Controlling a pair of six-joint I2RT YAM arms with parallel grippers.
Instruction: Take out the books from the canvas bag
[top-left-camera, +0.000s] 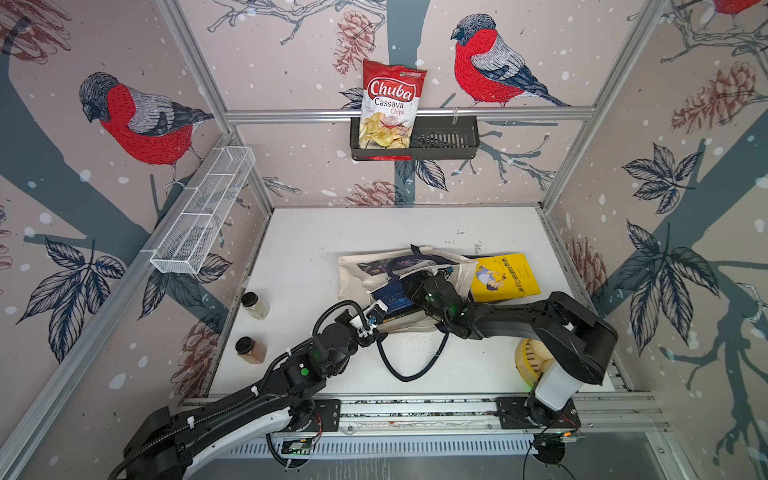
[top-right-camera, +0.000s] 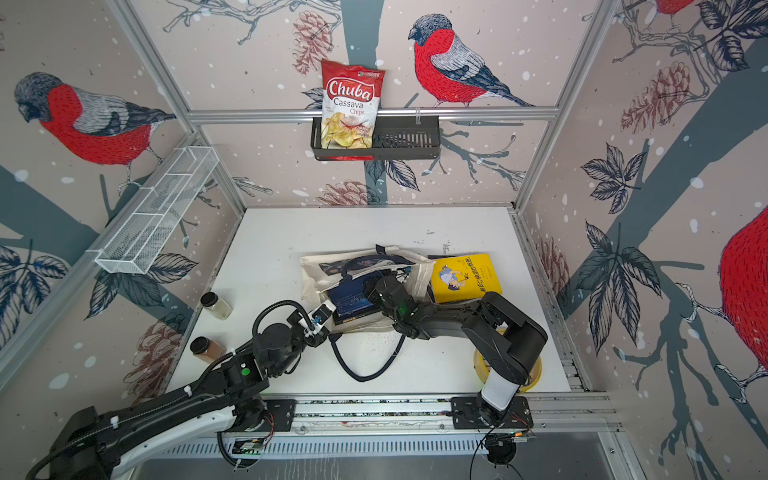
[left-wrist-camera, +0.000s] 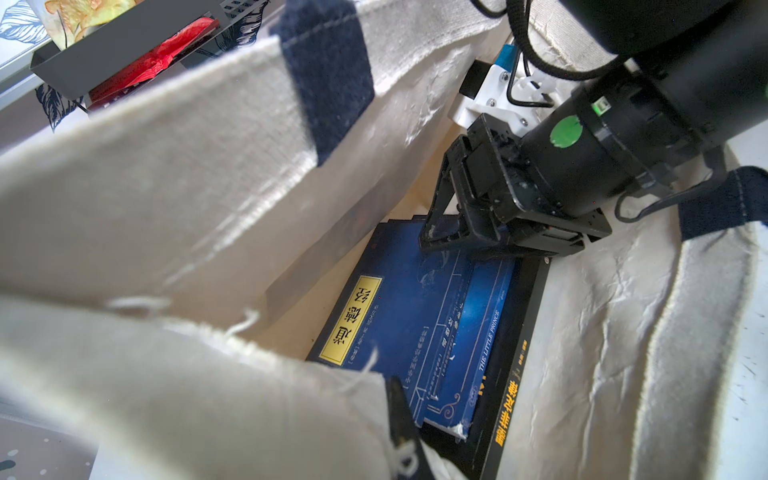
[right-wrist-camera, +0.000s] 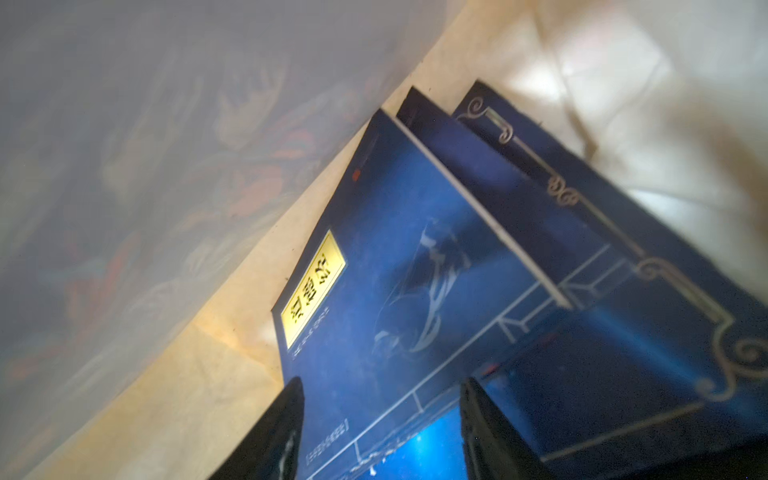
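The cream canvas bag (top-left-camera: 352, 284) lies mouth open on the table. Inside it, blue books (left-wrist-camera: 400, 296) are stacked askew, above a black one (left-wrist-camera: 512, 384) with yellow lettering. My left gripper (top-left-camera: 382, 313) is at the bag's front left. In the left wrist view a dark fingertip (left-wrist-camera: 402, 428) shows at the bag's edge; canvas covers the other finger, so the fingers look shut on this rim. My right gripper reaches inside, its fingers apart over the top blue book (right-wrist-camera: 400, 264). A yellow book (top-left-camera: 512, 276) lies outside, right of the bag.
Two jars (top-left-camera: 254, 305) stand on the left of the table. At the front right is a yellow round container (top-left-camera: 528, 361), partly behind the right arm. A dark strap (top-left-camera: 408, 377) loops in front of the bag. The table behind the bag is clear.
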